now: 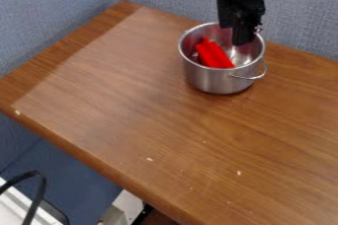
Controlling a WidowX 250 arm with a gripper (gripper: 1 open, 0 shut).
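Note:
A steel pot with a wire handle sits on the wooden table near the back right. Inside it lies a red object. My black gripper hangs over the back of the pot, above and behind the red object, open; its fingertips are small and dark, hard to make out in detail.
The wooden table is bare around the pot, with free room left and in front. Grey padded walls border the back and left. A white item with black cables is at the lower left, off the table.

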